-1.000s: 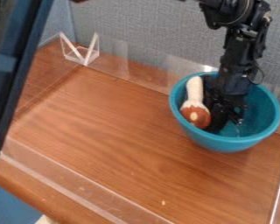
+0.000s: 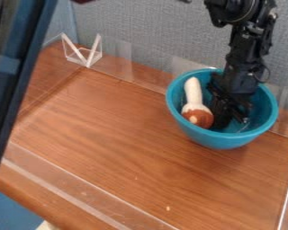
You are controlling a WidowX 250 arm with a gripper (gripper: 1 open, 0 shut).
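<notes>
A teal bowl (image 2: 207, 135) stands at the right of the wooden table, near the back wall. Inside it, on the left side, rests an object (image 2: 197, 112) with a pale elongated top and a brown rounded lower end. My black gripper (image 2: 237, 112) reaches down into the bowl on its right side, beside that object. The fingertips are dark against the bowl's interior; I see nothing held between them, and their opening is hard to make out.
A clear plastic V-shaped piece (image 2: 82, 54) stands at the back left. Clear strips run along the table's edges. The wooden table (image 2: 104, 144) is open left of the bowl. A dark post fills the left edge.
The bowl now sits slightly left of where it was about a second ago. My gripper moved with it, staying inside.
</notes>
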